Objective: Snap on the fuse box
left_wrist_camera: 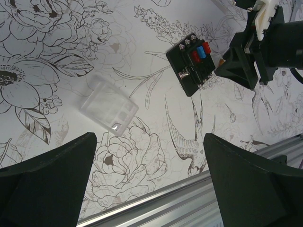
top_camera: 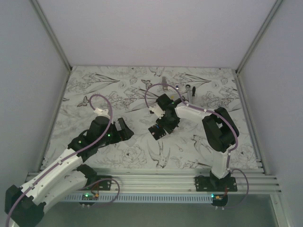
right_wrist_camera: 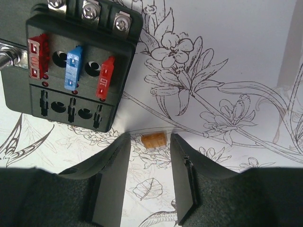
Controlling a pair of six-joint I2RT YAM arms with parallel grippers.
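The black fuse box, with red and blue fuses on it, lies on the floral surface at the table's centre. Just beside it a small orange fuse lies between the fingertips of my right gripper, which is part open; whether both fingers touch it I cannot tell. In the top view the right gripper hangs just right of the box. My left gripper is open, empty, above the surface left of the box.
A clear plastic tray lies below the left gripper. Several tools, including a black-handled one, lie at the back right. The front of the table is fairly clear.
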